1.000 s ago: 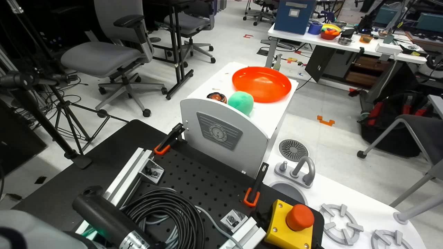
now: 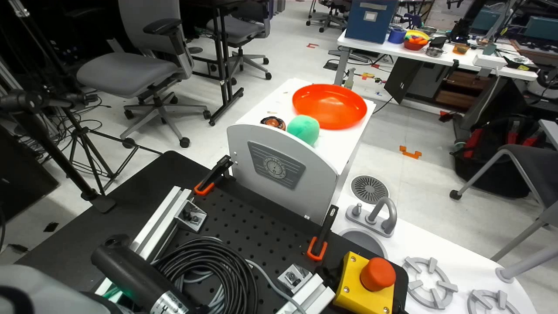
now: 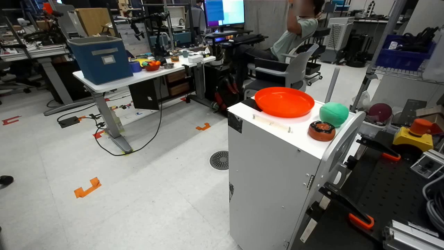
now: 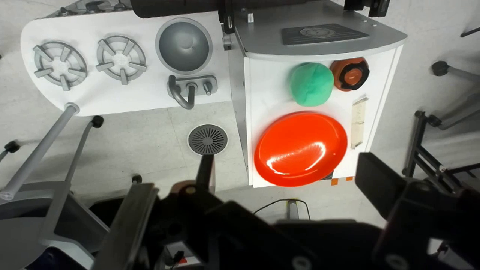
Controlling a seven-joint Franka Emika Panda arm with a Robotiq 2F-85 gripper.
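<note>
My gripper stands open in the wrist view, its dark fingers wide apart and nothing held between them. Beyond them, on the white cabinet top (image 4: 270, 104), lies an orange-red plate (image 4: 301, 148). A round green plush-like object (image 4: 311, 84) sits near the grey back panel, apart from the plate. Right beside it is a brown-orange round item (image 4: 351, 74) with a black ring on top. In exterior view 2 the plate (image 3: 284, 102), the green object (image 3: 333, 114) and the brown item (image 3: 321, 131) all rest on that top. Neither exterior view shows the gripper.
A grey upright panel (image 2: 285, 172) walls off one side of the cabinet top. Beside the cabinet is a toy counter with a sink (image 4: 184, 46), a faucet (image 4: 182, 92) and burners (image 4: 120, 60). An emergency stop box (image 2: 364, 282) sits on the black table. Bare cabinet top surrounds the plate.
</note>
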